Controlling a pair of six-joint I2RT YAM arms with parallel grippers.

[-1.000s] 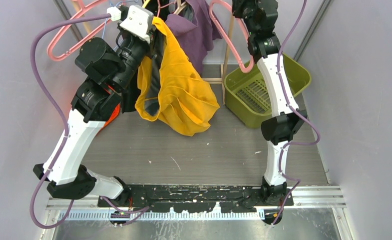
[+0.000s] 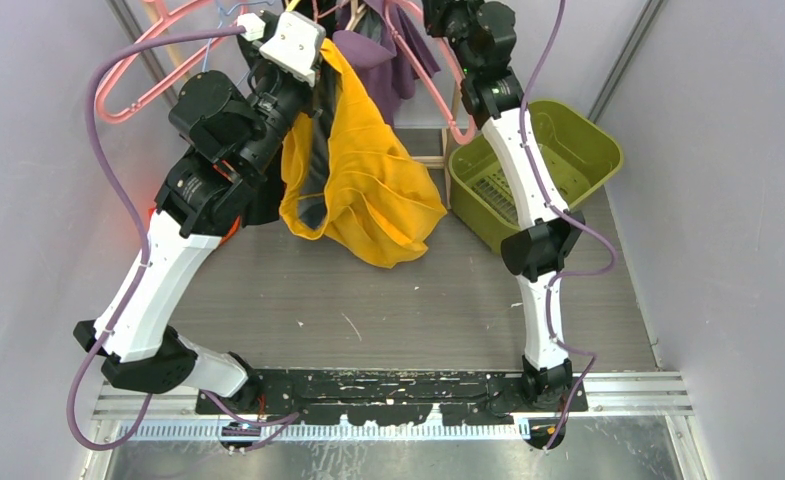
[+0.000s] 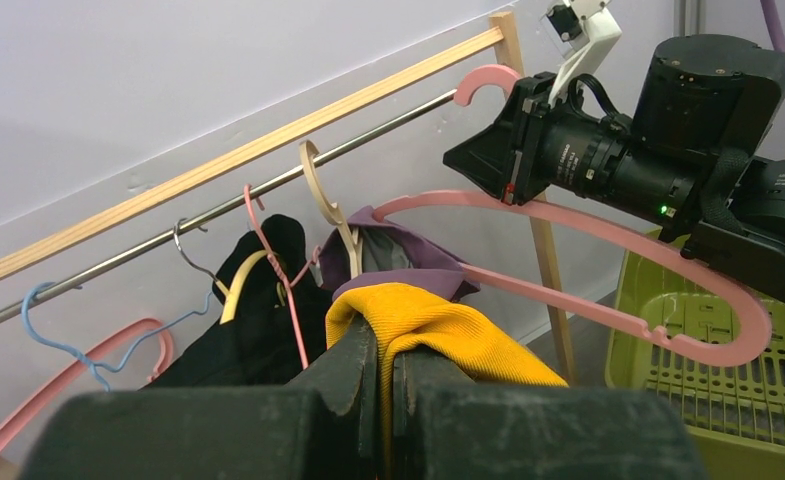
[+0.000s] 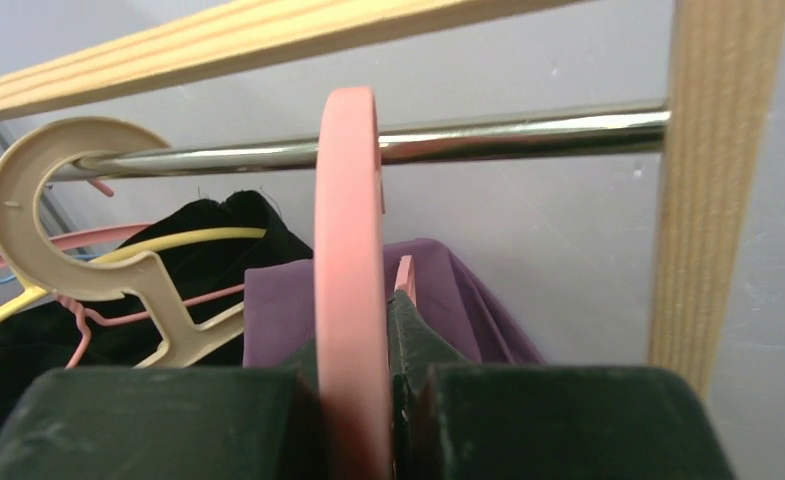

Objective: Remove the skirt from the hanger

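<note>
The yellow skirt (image 2: pixel 373 175) hangs from my left gripper, its ribbed waistband (image 3: pixel 418 315) pinched between the shut fingers. Below that grip the cloth drapes loosely, its dark lining showing in the top view. On the right, the empty pink hanger (image 3: pixel 618 235) is clamped near its neck by my right gripper. In the right wrist view the hanger's hook (image 4: pixel 348 240) rises in front of the steel rail (image 4: pixel 528 135); whether it bears on the rail I cannot tell. No skirt cloth shows on this hanger.
A wooden rack frame (image 3: pixel 258 140) carries the rail with other hangers. Purple cloth (image 2: pixel 363 50) and a black garment (image 3: pixel 238 330) hang there close to my grippers. A green basket (image 2: pixel 608 160) stands at the right; the grey floor (image 2: pixel 418 320) in front is clear.
The right arm and pink hanger have moved left, nearer the purple cloth. My left gripper has shifted slightly right, and the hanging skirt has swung, lately rightward.
</note>
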